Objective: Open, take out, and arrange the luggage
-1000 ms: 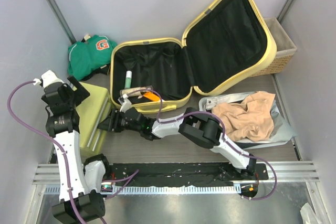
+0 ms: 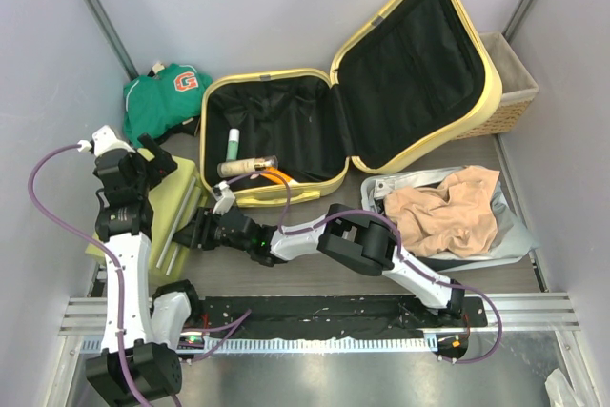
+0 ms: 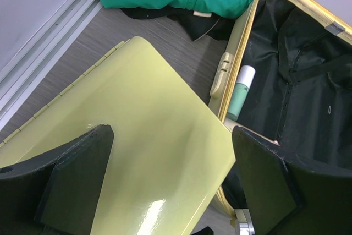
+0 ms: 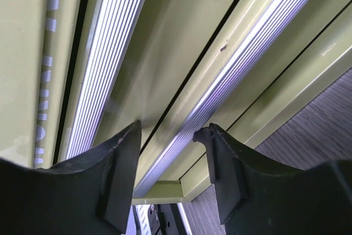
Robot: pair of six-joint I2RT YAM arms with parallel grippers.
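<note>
A second yellow-green case (image 2: 167, 202) stands at the left, with silver strips (image 4: 225, 83) along the side facing my right gripper. Over its top hovers my left gripper, fingers wide apart and nothing held; the case's smooth corner shows beyond them. At the strips is my right gripper, its fingers spread with one strip running between them; whether they touch it I cannot tell. Beside it lies the open yellow suitcase (image 2: 319, 71), its lid tilted back to the right. Inside are a green and white tube (image 2: 233, 145), a bottle (image 2: 246, 167) and an orange item (image 2: 276, 178).
A green garment (image 2: 157, 107) lies at the back left. At the right, a grey bin (image 2: 515, 235) holds a peach cloth (image 2: 443, 214), and a wicker basket (image 2: 515, 92) stands behind the lid. Bare floor shows in front of the suitcase.
My left gripper has shifted right and toward the back over the case. The right gripper has moved a little forward and left along the case's side. The suitcase has not moved.
</note>
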